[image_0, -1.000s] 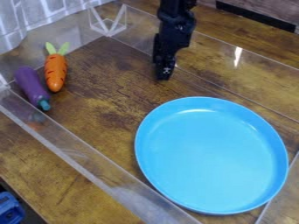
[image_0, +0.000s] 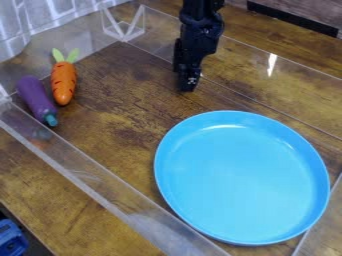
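Observation:
My black gripper (image_0: 189, 69) hangs at the top centre over the wooden board, its tip low near the wood; I cannot tell whether it is open or shut. A blue round plate (image_0: 241, 175) fills the lower right. At the left lie an orange carrot (image_0: 63, 80) with a green top and, beside it, a purple eggplant (image_0: 38, 100).
Clear plastic walls (image_0: 94, 175) border the wooden area (image_0: 120, 120). The middle of the wood, between the vegetables and the plate, is clear. A blue object (image_0: 10, 237) shows at the bottom left corner, outside the wall.

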